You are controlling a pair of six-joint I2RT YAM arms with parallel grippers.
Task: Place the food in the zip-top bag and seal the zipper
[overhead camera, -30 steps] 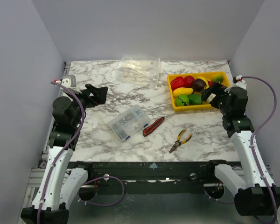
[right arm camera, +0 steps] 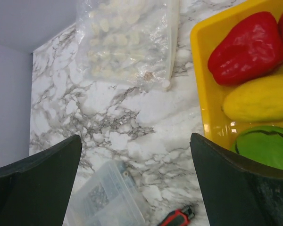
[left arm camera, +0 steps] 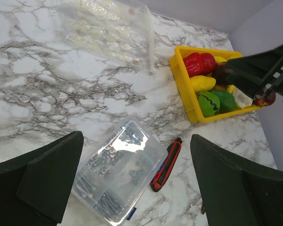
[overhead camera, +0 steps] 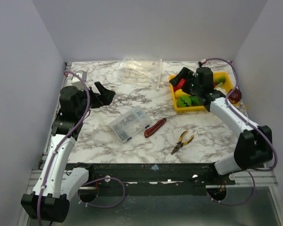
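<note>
A clear zip top bag (overhead camera: pixel 139 72) lies flat at the back middle, its zipper strip on the right. The yellow bin (overhead camera: pixel 181 108) at right holds toy food: a red pepper (right arm camera: pixel 245 49), a yellow piece (right arm camera: pixel 259 99), a green melon (left arm camera: pixel 208 104) and others. My right gripper (overhead camera: pixel 178 79) hangs open over the bin's left back corner, facing the bag. My left gripper (overhead camera: pixel 105 92) is open above the left part of the table, with nothing between its fingers.
A clear parts case (overhead camera: pixel 129 124), a red utility knife (overhead camera: pixel 155 127) and yellow-handled pliers (overhead camera: pixel 181 141) lie on the front middle and right. The table's left half is mostly clear.
My right arm has swung left and toward the back, from the bin's right side to its left back corner. The left gripper has moved slightly right since a second ago.
</note>
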